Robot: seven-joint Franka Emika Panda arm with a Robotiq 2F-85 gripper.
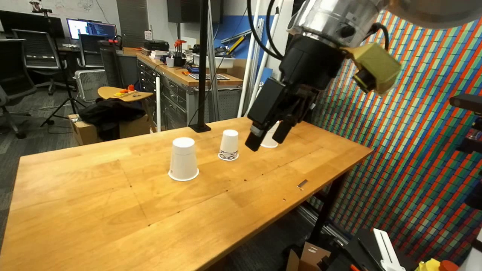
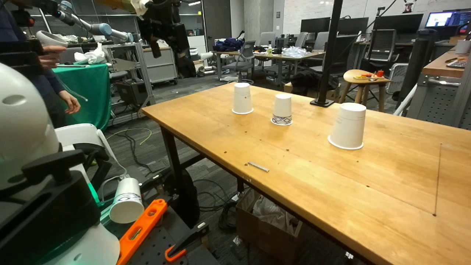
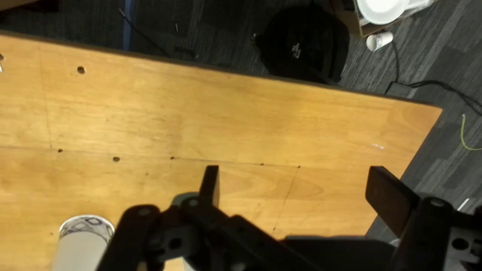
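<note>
Three white paper cups stand upside down in a row on the wooden table (image 1: 135,189). The plain cup (image 1: 183,158) is at the left in exterior view 1, and a smaller cup with a dark patterned band (image 1: 229,145) stands in the middle. The third cup (image 1: 271,136), at the right, is partly hidden behind my gripper (image 1: 267,140). My gripper hangs above the table with its fingers spread and nothing between them. In the wrist view, the patterned cup (image 3: 81,246) shows at the lower left, outside the fingers (image 3: 391,198).
A black post (image 1: 202,67) rises from the table's far edge. A small metal strip (image 2: 258,167) lies near the front edge. Much of the table is bare. Another cup (image 2: 127,201) and an orange level (image 2: 143,232) lie off the table.
</note>
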